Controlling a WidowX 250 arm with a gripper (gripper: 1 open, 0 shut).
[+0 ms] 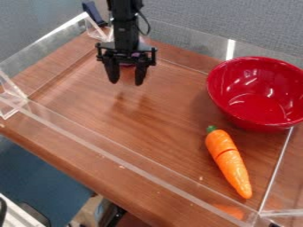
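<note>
My black gripper (126, 73) hangs over the wooden surface at the top middle, open, with its two fingers apart and pointing down. A small purplish object (129, 63) sits partly hidden behind it, too covered to make out clearly. A red bowl (253, 93) stands at the right. An orange carrot (229, 162) with a green tip lies below the bowl, well apart from the gripper.
A clear low plastic wall (130, 165) borders the wooden surface, with a grey wall (225, 27) behind it. The middle and left of the surface are clear.
</note>
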